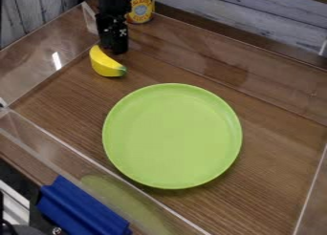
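My black gripper (113,43) reaches down at the top left of the camera view, just above and behind a yellow banana (105,64). Its fingers are dark and small, and the view does not show clearly how far apart they stand or whether they touch the banana. A large green plate (171,135) lies in the middle foreground, apart from the banana.
A yellow can (141,5) stands at the back beside the arm. Clear walls edge the wooden surface (262,96) on the left and front. A blue object (79,208) lies outside at the bottom left. The right side is clear.
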